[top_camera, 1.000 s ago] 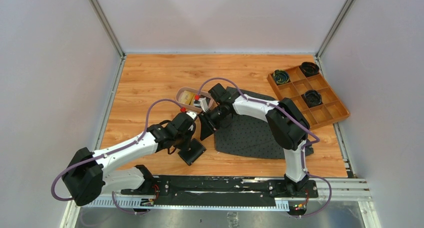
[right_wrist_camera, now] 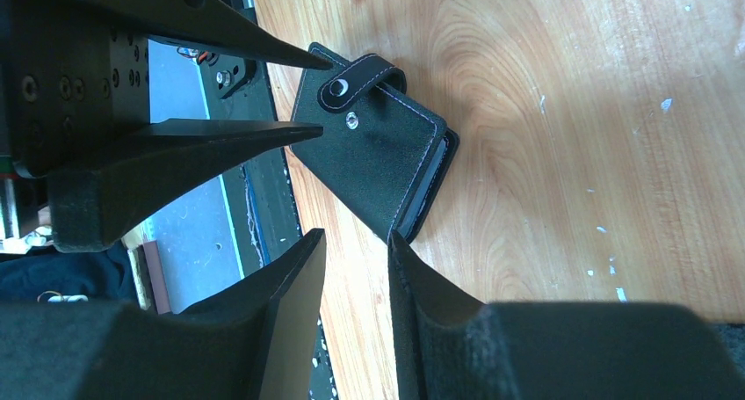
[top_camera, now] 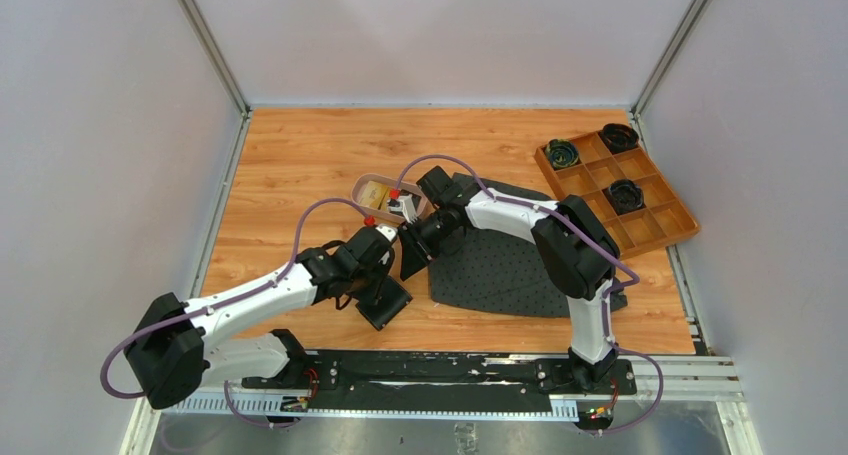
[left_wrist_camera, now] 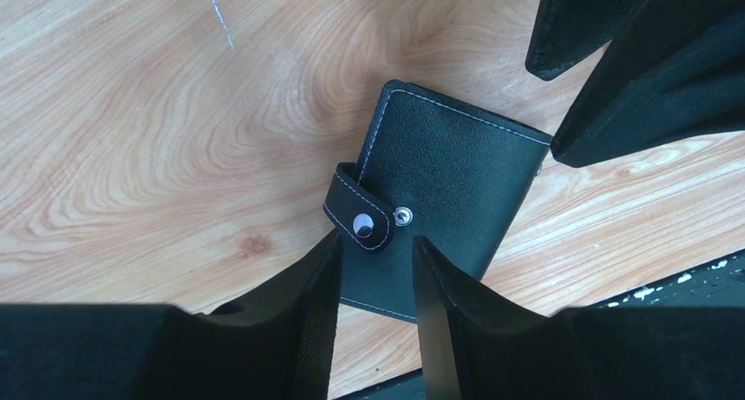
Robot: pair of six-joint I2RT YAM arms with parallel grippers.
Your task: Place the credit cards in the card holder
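Note:
The card holder (top_camera: 393, 308) is black with white stitching and lies on the wooden table near the front edge. In the left wrist view, the strap of the card holder (left_wrist_camera: 479, 185) is unsnapped beside a silver stud, its cover lying flat. My left gripper is over it, part open, with nothing between the fingers. Part open and empty as well, my right gripper stands to the right of the card holder (right_wrist_camera: 373, 158), whose open side edge faces it. Flat yellow and dark items (top_camera: 376, 194), possibly cards, lie in a pale box.
That pale box (top_camera: 362, 180) stands behind my grippers. Under my right arm lies a dark dotted cloth (top_camera: 490, 285). A wooden divided tray (top_camera: 645, 225) with several dark coils is at the far right. Bare table shows at the back and left.
My left gripper has shifted very slightly to the right above the card holder. The right arm and the card holder look unmoved.

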